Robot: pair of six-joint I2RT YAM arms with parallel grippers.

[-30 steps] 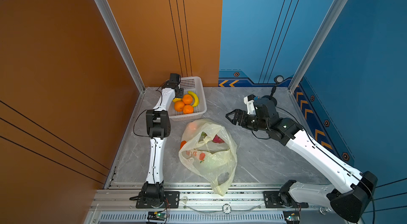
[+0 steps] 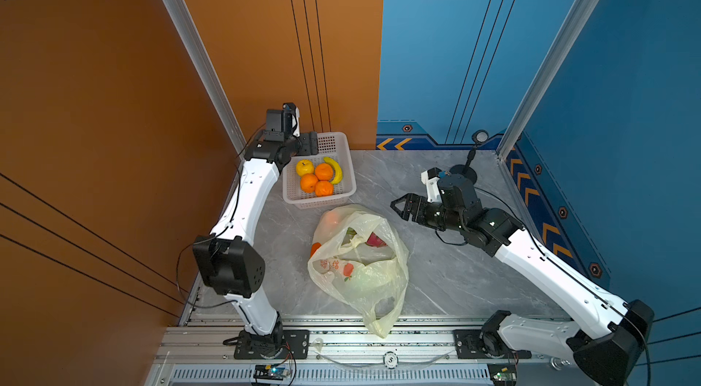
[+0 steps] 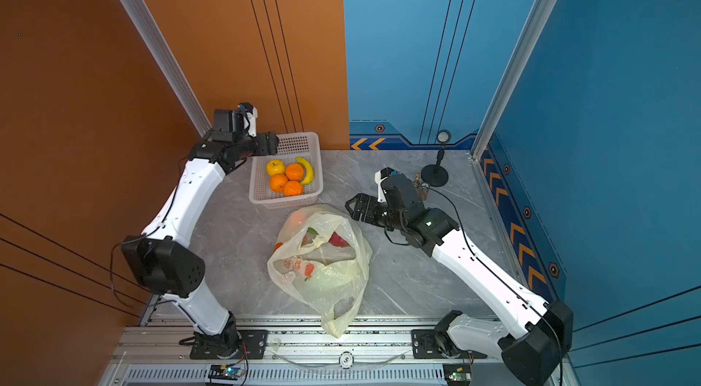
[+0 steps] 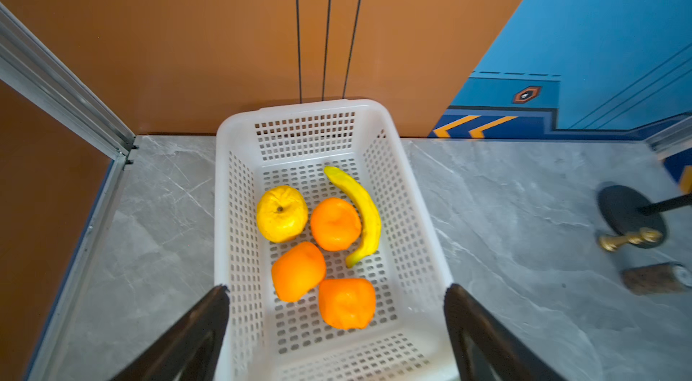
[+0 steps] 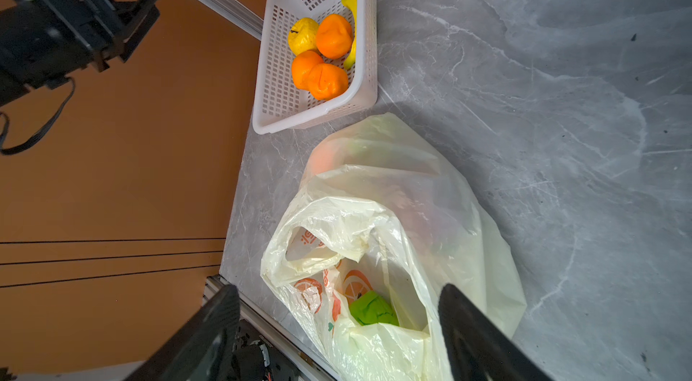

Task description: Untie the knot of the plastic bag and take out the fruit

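Note:
A pale translucent plastic bag [image 2: 368,283] lies open on the table's front middle, with pink, green and orange items partly visible inside; its loose handles show. Behind it a white basket [image 4: 425,251] holds a yellow fruit [image 4: 281,213], a banana [image 4: 366,211] and several oranges [image 4: 344,304]. My left gripper [image 2: 306,143], open and empty, is raised over the basket. My right gripper [image 2: 403,207], also open with nothing between its fingers, hangs above and right of the bag; in the right wrist view the bag lies below it.
A black stand [image 3: 435,175] with small metal objects near it is at the back right. The table [image 3: 467,254] is clear to the right of the bag. Walls surround the sides and back.
My left arm has risen up and toward the front from low in the basket, its elbow swinging left, uncovering the yellow fruit. The right arm and bag look almost unchanged.

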